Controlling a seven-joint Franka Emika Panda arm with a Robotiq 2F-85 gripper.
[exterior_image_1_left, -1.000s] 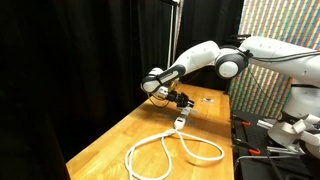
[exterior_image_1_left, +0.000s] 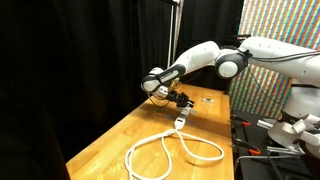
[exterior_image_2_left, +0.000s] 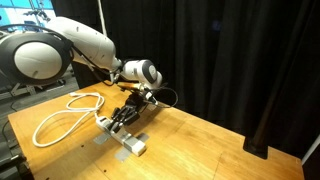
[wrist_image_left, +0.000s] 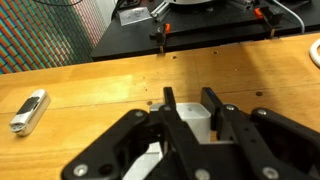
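My gripper is shut on a white block-like piece (wrist_image_left: 194, 122), low over the wooden table. The piece shows between and below the dark fingers in the wrist view, but much of it is covered. In exterior view 1 the gripper (exterior_image_1_left: 183, 101) is just beyond the end of a white cord (exterior_image_1_left: 130, 160), where a white connector (exterior_image_1_left: 180, 122) lies. Whether that connector joins the held piece cannot be told. A separate white, remote-like object (wrist_image_left: 30, 112) lies flat at the left in the wrist view.
The cord (exterior_image_2_left: 45, 125) loops loosely over the table on one side of the gripper. Toward the black curtain (exterior_image_2_left: 230, 60) the tabletop (exterior_image_2_left: 220, 150) is bare. A dark robot base plate (wrist_image_left: 210, 25) borders the table's edge.
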